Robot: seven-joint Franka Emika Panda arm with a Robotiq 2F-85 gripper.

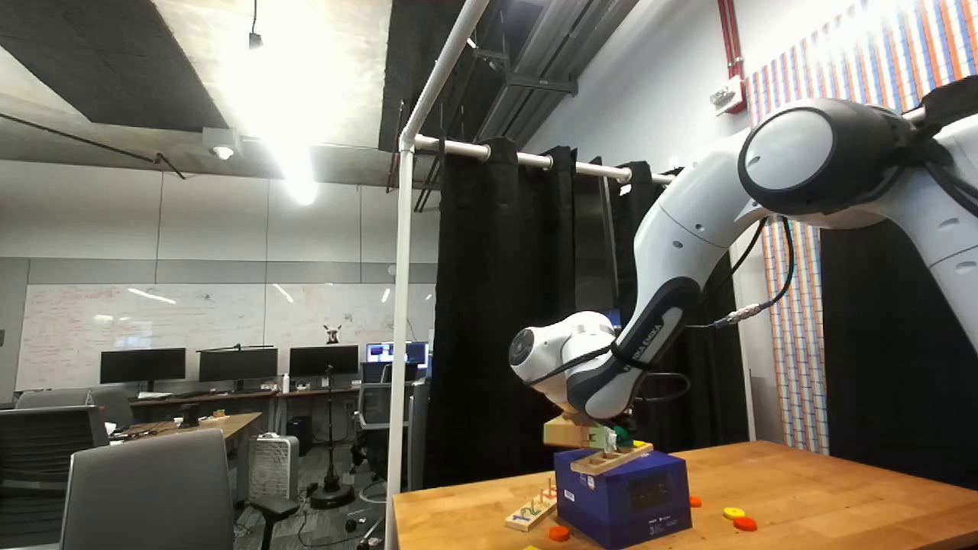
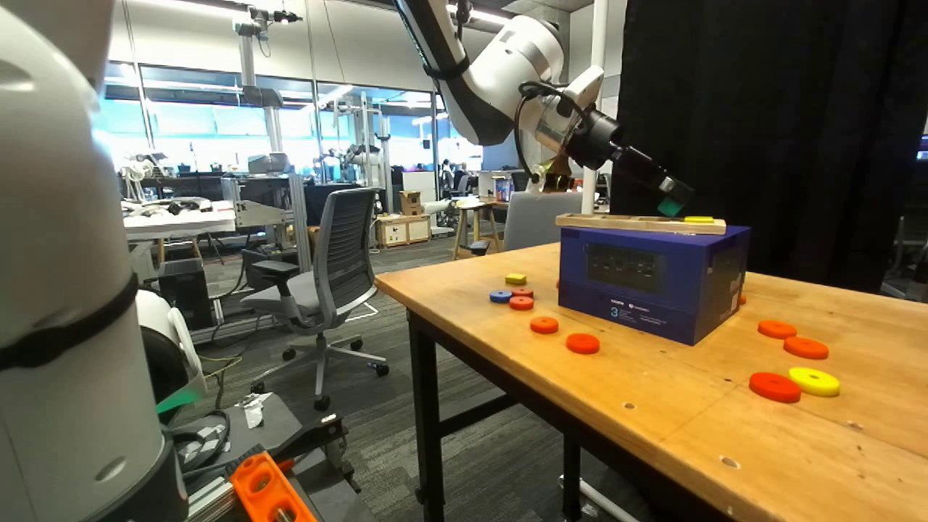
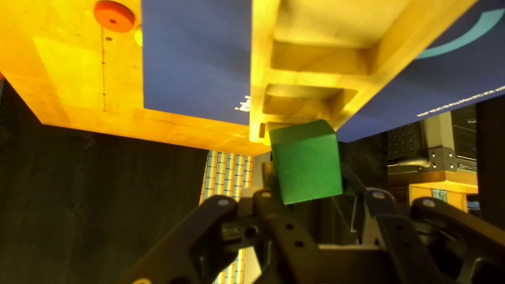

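Note:
My gripper is shut on a green block [image 3: 306, 165], whose flat face fills the space between the fingers in the wrist view. The block [image 2: 670, 208] is tilted and sits low over a wooden tray [image 2: 609, 223] with compartments, near a yellow piece [image 2: 698, 219] in that tray. Whether block and tray touch, I cannot tell. From the wrist, the tray [image 3: 265, 71] shows empty compartments beyond the block, while its near end is partly covered. Beneath the tray stands a blue box [image 1: 633, 504].
A peg board [image 1: 529, 513] lies left of the box in exterior view 1. Red discs [image 2: 583, 343], a yellow disc [image 2: 815, 381] and a blue disc [image 2: 500, 296] are scattered around the box on the wooden table [image 2: 539, 417]. The table's right side is mostly bare in exterior view 1.

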